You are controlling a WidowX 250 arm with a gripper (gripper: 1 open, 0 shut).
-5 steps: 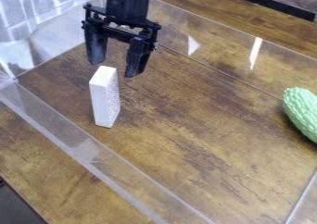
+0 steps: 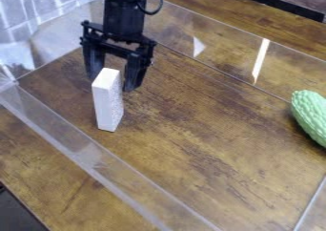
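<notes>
A white upright block [image 2: 107, 103] stands on the wooden surface at the left of the view. The black gripper [image 2: 112, 67] hangs from the top with its fingers open, one on either side of the block's top, at about that height. Whether the fingers touch the block cannot be told.
A green bumpy vegetable-like object [image 2: 310, 117] lies at the right edge. Clear plastic walls [image 2: 152, 193] border the wooden area [image 2: 216, 144], whose middle is free. A white curtain-like cloth [image 2: 32, 25] is at the top left.
The gripper has come down from behind and above the block to around its top. The block and green object have not visibly moved.
</notes>
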